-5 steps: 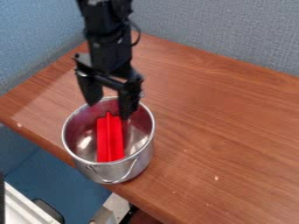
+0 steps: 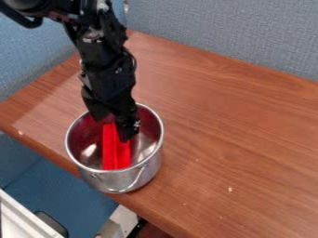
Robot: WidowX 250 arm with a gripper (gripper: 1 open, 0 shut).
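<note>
A metal pot with a thin handle stands on the wooden table, near its left edge. Inside it is a red elongated object, lying along the pot's depth. My black gripper points down into the back of the pot, over the upper end of the red object. The fingertips are dark and partly hidden, so their hold on it cannot be made out.
The table is clear to the right and behind. Grey-blue padded walls stand at the back and left. Beyond the left edge lie a blue floor and white framing.
Over the last second my gripper has come down from above the pot into it. The pot looks unmoved.
</note>
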